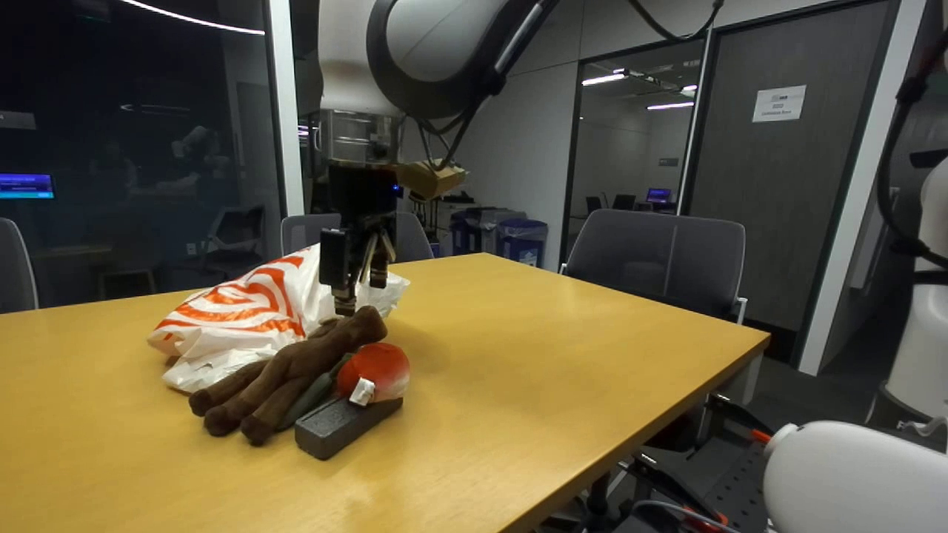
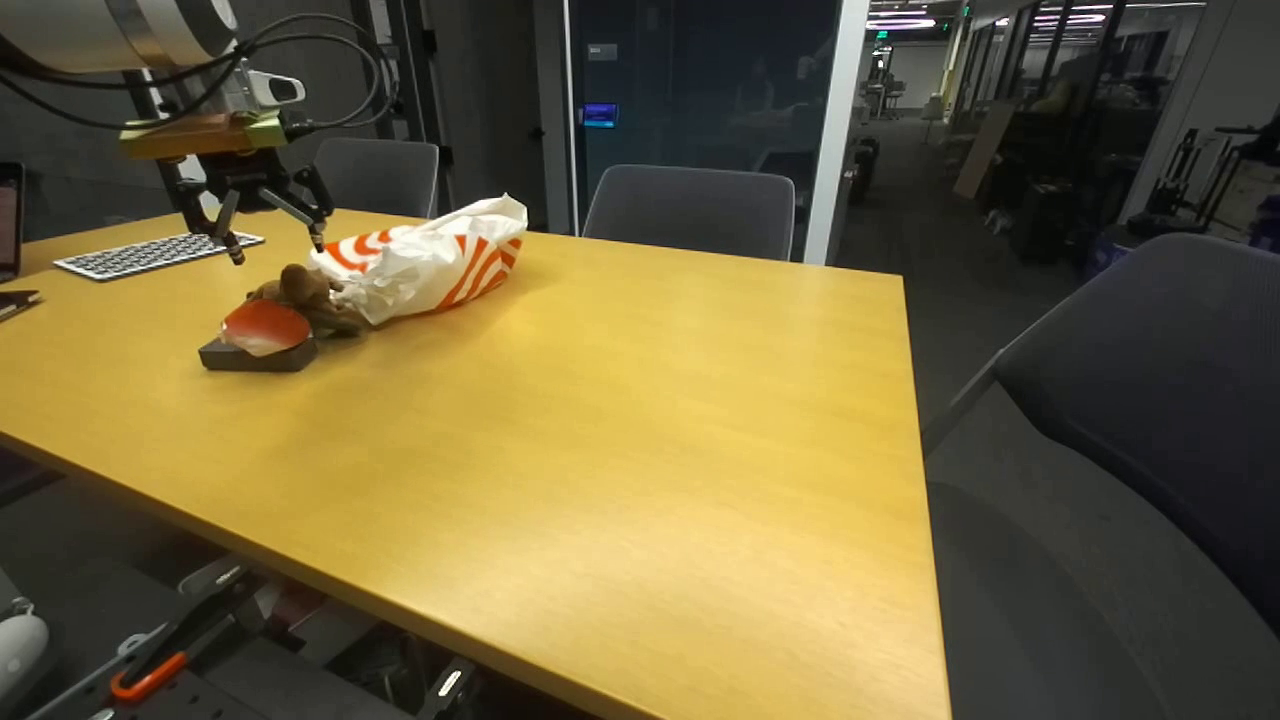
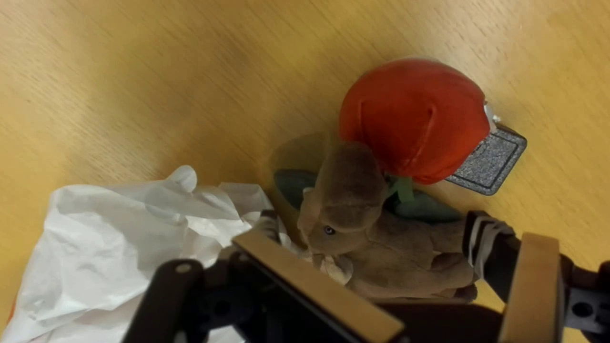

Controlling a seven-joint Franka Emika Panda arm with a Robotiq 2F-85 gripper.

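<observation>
A brown plush animal point(image 1: 289, 373) lies on the table, its head towards the gripper in exterior view 1. Beside it a red, round soft toy with green leaves point(image 3: 414, 120) rests against a dark grey block point(image 1: 342, 428). A white plastic bag with orange-red stripes point(image 2: 420, 264) lies close along the plush. My gripper point(image 2: 278, 245) is open above the plush, pointing down with nothing between its fingers. In the wrist view the plush's head and body point(image 3: 394, 251) show between the spread fingertips, and one fingertip overlaps the edge of the bag.
A keyboard point(image 2: 150, 254) lies behind the gripper in exterior view 2. The table point(image 2: 672, 456) is bare over a wide area away from the pile. Chairs point(image 1: 658, 262) stand around its edges.
</observation>
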